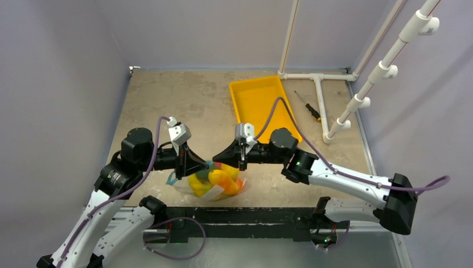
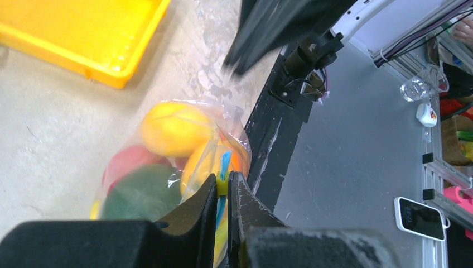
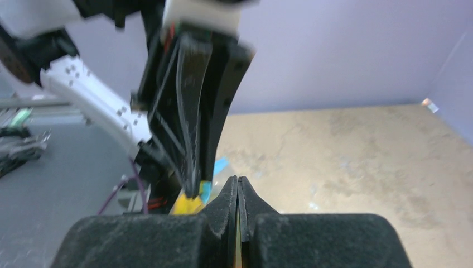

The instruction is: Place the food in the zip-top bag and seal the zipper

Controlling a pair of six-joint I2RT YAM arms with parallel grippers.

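Note:
The clear bag (image 1: 214,192) rests near the table's front edge with yellow, orange and green food inside. In the left wrist view a yellow piece (image 2: 175,129), an orange piece (image 2: 196,165) and a dark green piece (image 2: 139,192) show through the film. My left gripper (image 1: 204,165) is shut on the bag's blue zip edge (image 2: 225,162), where a small yellow-green bit, perhaps the slider (image 2: 222,184), sits at its fingertips. My right gripper (image 1: 216,158) is just to the right, shut, with nothing seen between its fingertips.
Behind the right arm stands an empty yellow tray (image 1: 259,95). A screwdriver (image 1: 310,107) lies to its right, beside a white pipe frame (image 1: 321,109). The table's back left is clear.

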